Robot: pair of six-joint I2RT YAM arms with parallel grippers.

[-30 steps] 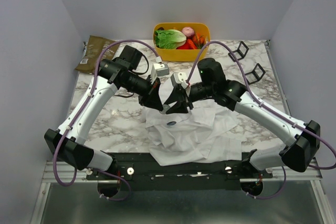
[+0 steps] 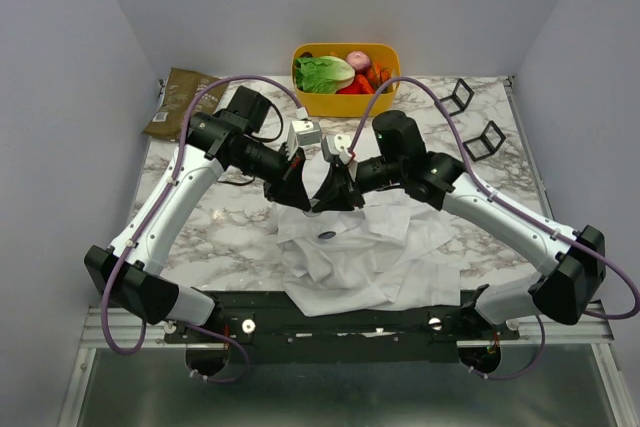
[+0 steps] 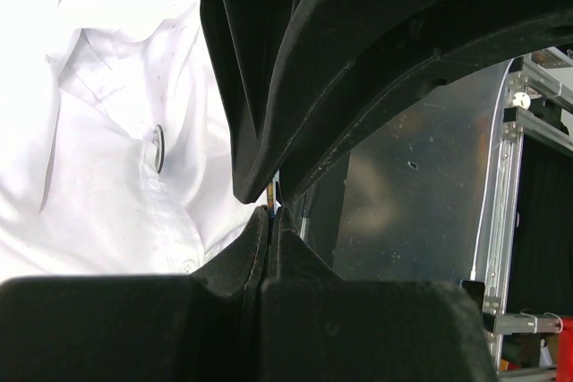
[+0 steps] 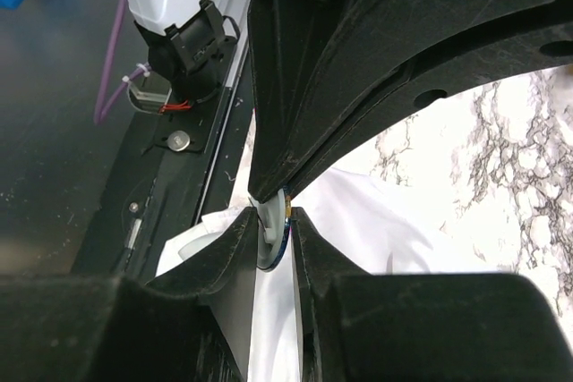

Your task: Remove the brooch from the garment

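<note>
A thin round brooch [image 4: 275,234], pale-backed with a shiny rim, is pinched at the tips of my left gripper [image 2: 303,205], which is shut on it. Only its gold edge [image 3: 270,195] shows in the left wrist view. Opposite, my right gripper has its fingers apart around the brooch's lower part, with white cloth visible through the gap. The white garment [image 2: 370,252] lies crumpled beneath both grippers. A second disc [image 3: 159,148] sits on the cloth, seen edge-on; from above it looks like a dark oval. Whether cloth joins the held brooch cannot be told.
At the back stands a yellow bin [image 2: 347,105] of vegetables. A brown bag [image 2: 180,105] lies at the back left, and black frames [image 2: 486,141] are at the right. The marble table is bare left of the garment; the two arms nearly touch in the middle.
My right gripper has shifted slightly while staying beside the left one. The left arm, the garment and the dark oval on it look still.
</note>
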